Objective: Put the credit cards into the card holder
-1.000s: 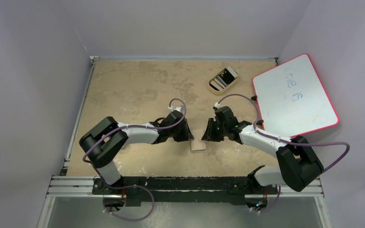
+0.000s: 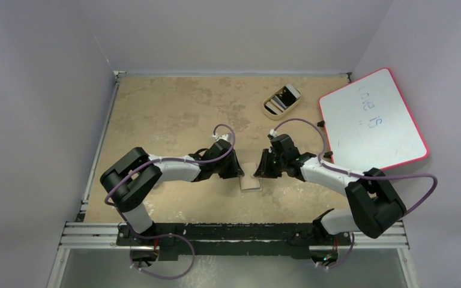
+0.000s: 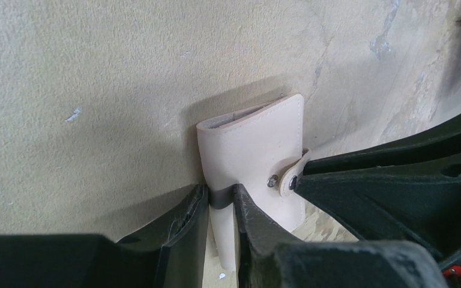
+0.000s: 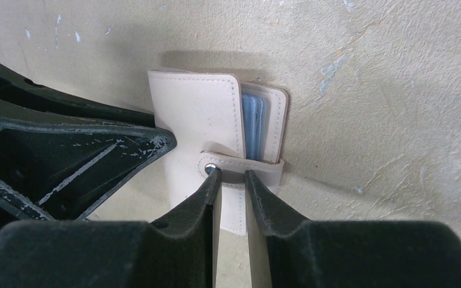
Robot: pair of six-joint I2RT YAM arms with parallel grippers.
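Observation:
A pale pink leather card holder point(image 2: 251, 184) lies on the table between the grippers, with a snap strap point(image 4: 240, 169) and a blue insert showing at one side. My left gripper is at its folded edge, fingertips close together over it; whether they grip it I cannot tell. My right gripper has its fingertips on the strap by the snap, close together; I cannot tell whether they hold it. In the top view, cards point(image 2: 281, 102) sit in a beige tray point(image 2: 290, 108) behind the right gripper.
A whiteboard point(image 2: 372, 120) with a red edge occupies the right side of the table. The table's left and back-left areas are clear.
My right arm has shifted very slightly over the last second. The holder and left gripper look unchanged.

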